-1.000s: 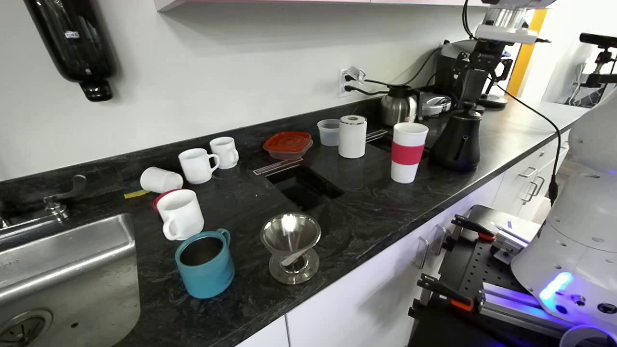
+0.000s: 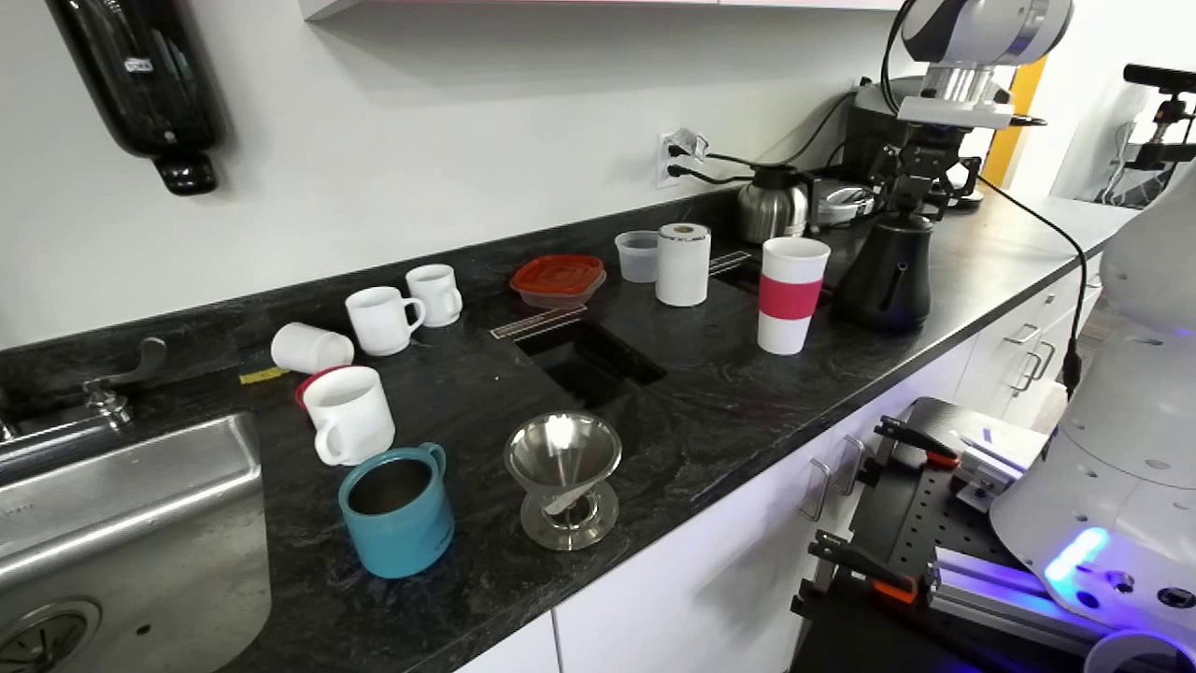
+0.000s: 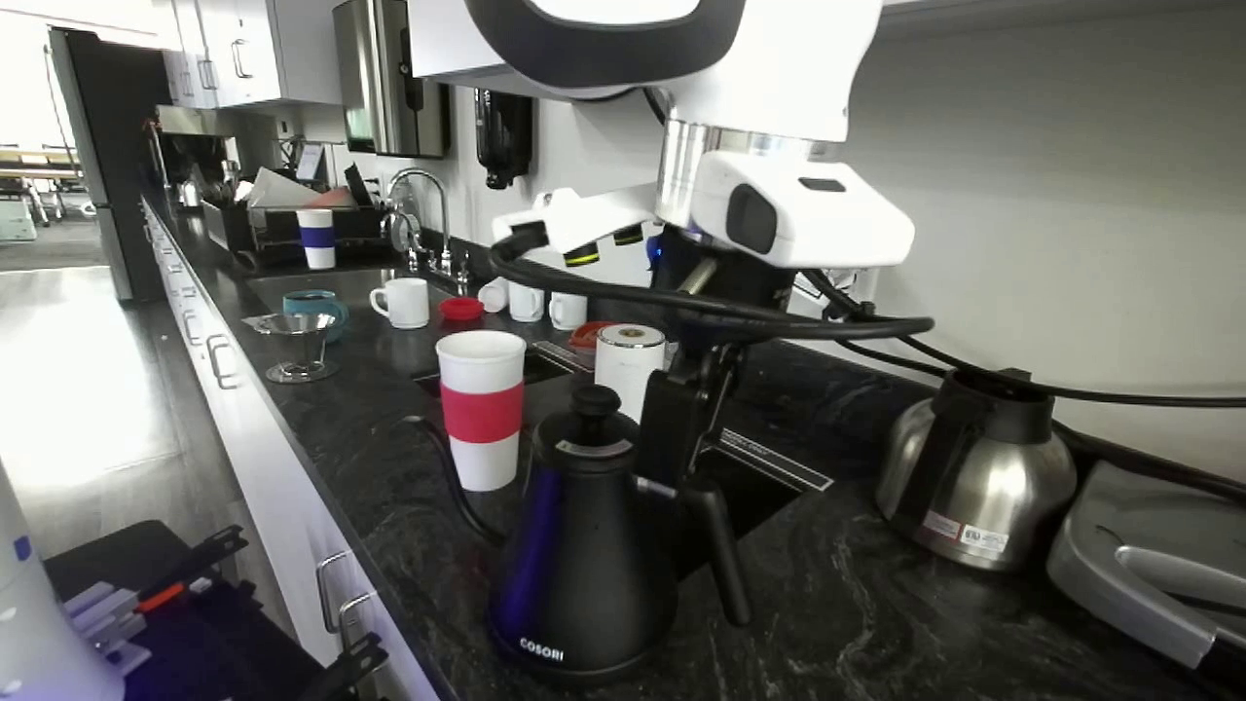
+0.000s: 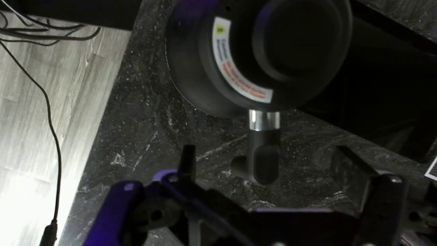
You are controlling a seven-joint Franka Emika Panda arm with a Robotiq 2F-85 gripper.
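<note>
A black gooseneck kettle [image 3: 584, 561] stands upright on the dark counter, its spout toward the red-banded cup. In the wrist view the kettle's handle [image 4: 264, 155] points down the picture into the space between my open fingers. My gripper has one finger on each side of that handle, with clear gaps and nothing held. From the side, the gripper [image 3: 689, 432] comes down at the handle side of the kettle, partly overlapping it. In the other exterior view, the kettle [image 2: 886, 280] hides part of the fingers.
Close to the kettle are a red-banded paper cup [image 2: 791, 297] and a white canister [image 2: 683, 265]. A steel carafe [image 3: 981, 467] stands near the wall. Farther along are a metal dripper [image 2: 563, 477], a teal mug [image 2: 398, 514] and several white mugs. A cable crosses beside the arm.
The arm has moved left in exterior view 1, toward the kettle. Its gripper now stands close over the kettle's handle side, while the kettle and other objects have stayed put.
</note>
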